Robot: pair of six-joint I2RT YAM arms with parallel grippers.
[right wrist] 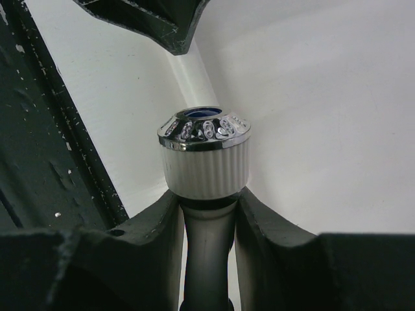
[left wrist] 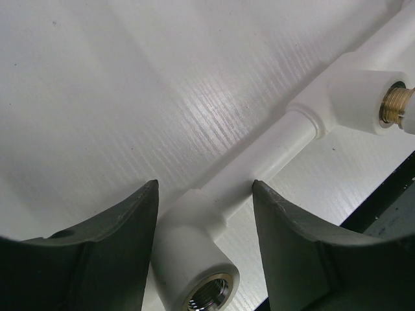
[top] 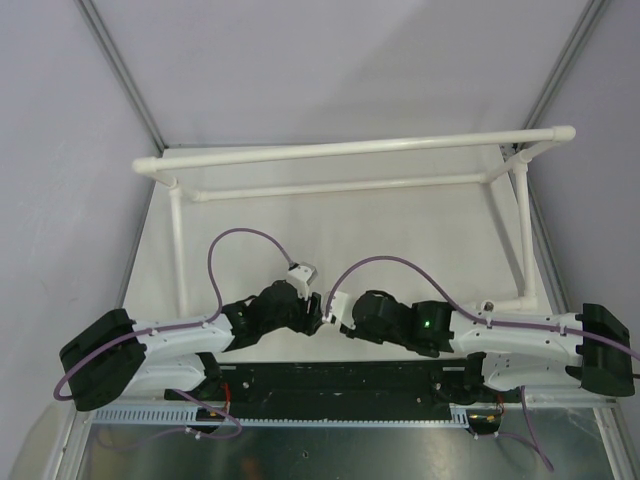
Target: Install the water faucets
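Observation:
A white PVC pipe [left wrist: 275, 149] with tee fittings runs diagonally in the left wrist view. My left gripper is closed on it, beside an elbow fitting [left wrist: 181, 262] with a threaded metal socket. A further tee [left wrist: 356, 100] has a brass-threaded piece at its mouth. In the right wrist view a white knurled faucet part [right wrist: 203, 170] with a chrome top stands between the fingertips of my right gripper; whether they grip it is unclear. In the top view both grippers meet near the lower middle, low over the board.
A white pipe frame [top: 350, 148] spans the back and both sides of the white board [top: 330, 240]. A dark strip [top: 330, 395] runs along the front edge. The middle of the board is clear.

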